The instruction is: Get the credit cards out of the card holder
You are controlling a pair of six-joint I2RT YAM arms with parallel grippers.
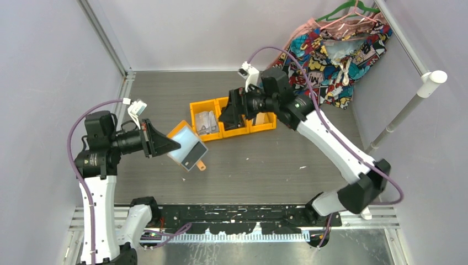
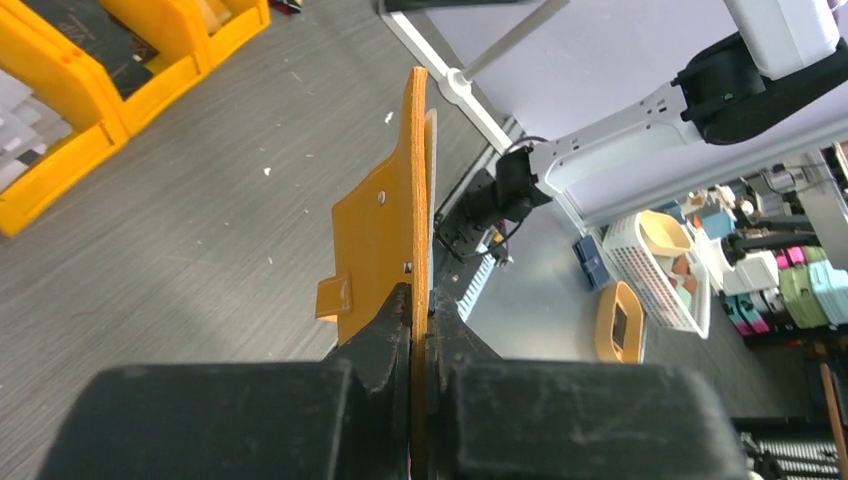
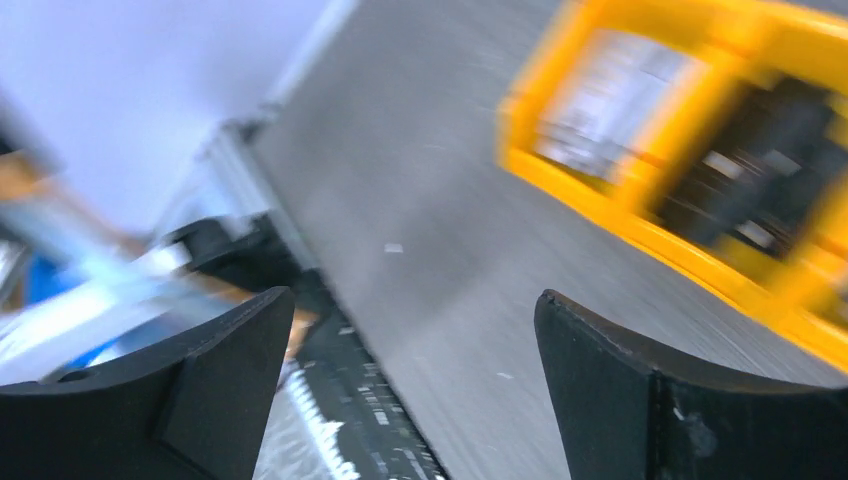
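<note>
The card holder [image 1: 187, 146], orange with a pale, dark-banded face and a small tab, hangs from my left gripper [image 1: 172, 146]; its edge is pinched between the shut fingers, and in the left wrist view its orange back [image 2: 368, 240] stands upright. My right gripper [image 1: 233, 113] is open and empty, above the middle yellow bin to the right of the holder; its wrist view is blurred. I cannot tell whether cards are inside the holder.
A row of three yellow bins [image 1: 200, 105] holds pale and dark items. Patterned clothing [image 1: 336, 66] on hangers fills the back right, beside a white pole [image 1: 405, 113]. The front of the table is clear.
</note>
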